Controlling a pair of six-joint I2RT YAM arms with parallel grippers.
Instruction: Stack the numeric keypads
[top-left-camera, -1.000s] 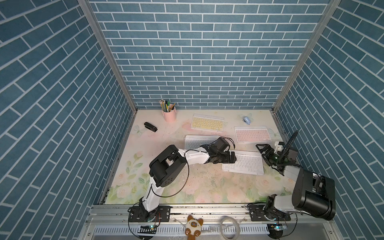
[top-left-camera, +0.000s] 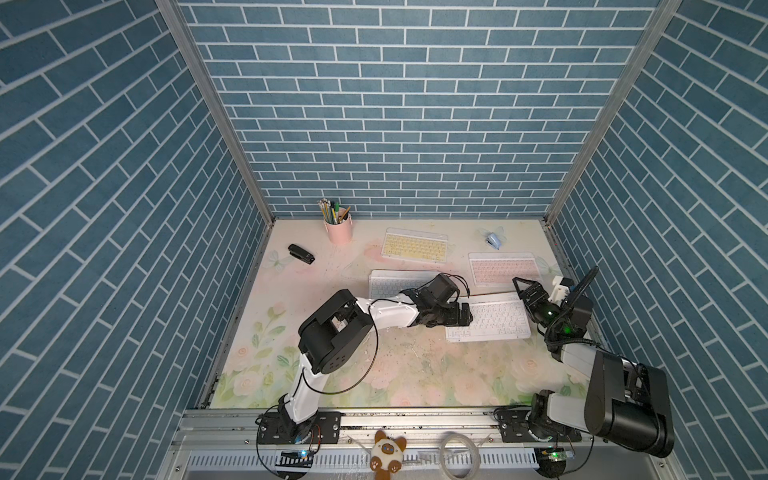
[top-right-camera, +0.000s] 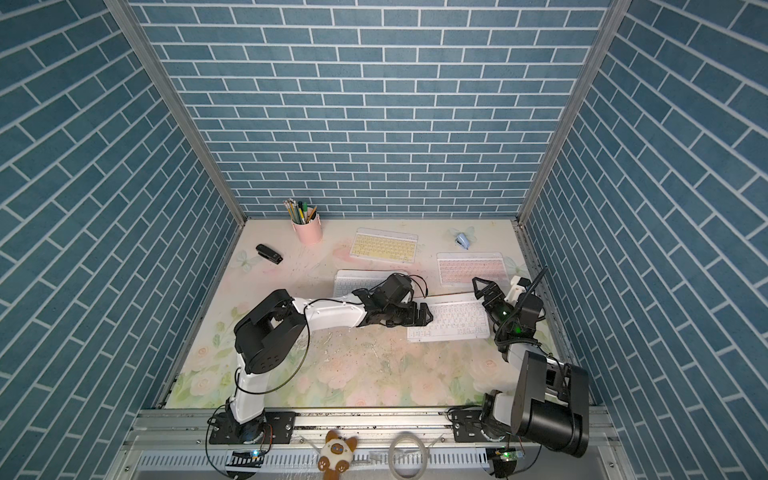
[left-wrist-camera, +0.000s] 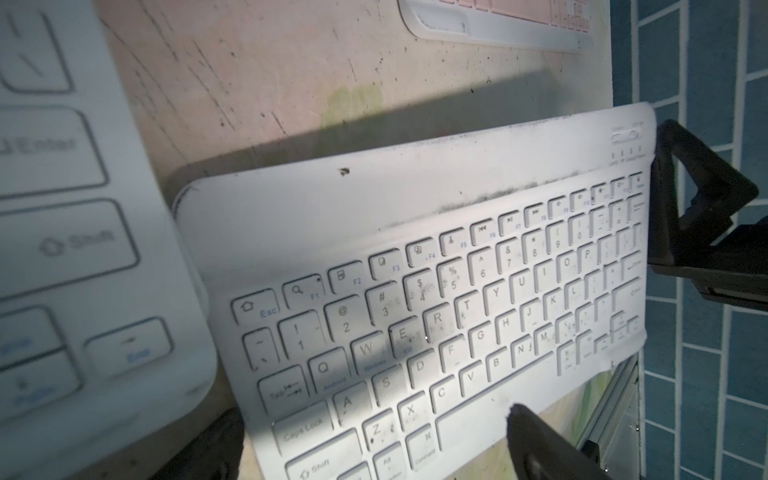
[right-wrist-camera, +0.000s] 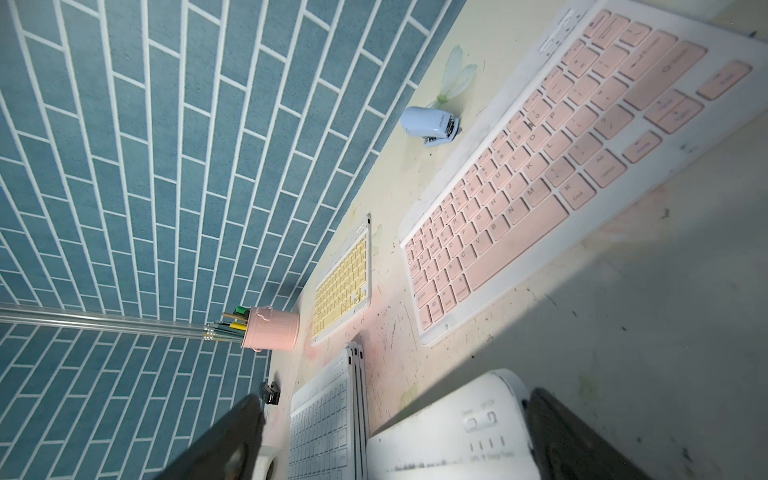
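A white keyboard (top-left-camera: 488, 318) lies tilted, its right end at my right gripper (top-left-camera: 529, 294), whose fingers stand open around that end in the right wrist view. Its left end meets a stack of white keyboards (right-wrist-camera: 320, 412) at centre, partly hidden by my left arm. My left gripper is over the white keyboard's left end, fingers apart, with keys visible between them. Behind lie a pink keyboard (top-left-camera: 504, 268) and a yellow keyboard (top-left-camera: 414, 245).
A pink pen cup (top-left-camera: 338, 229) and a black stapler (top-left-camera: 301, 253) stand back left. A small blue stapler (top-left-camera: 493, 240) sits back right. The front of the table is mostly clear.
The white keyboard's right end has moved toward the back and risen slightly with my right gripper. The left arm has stayed still.
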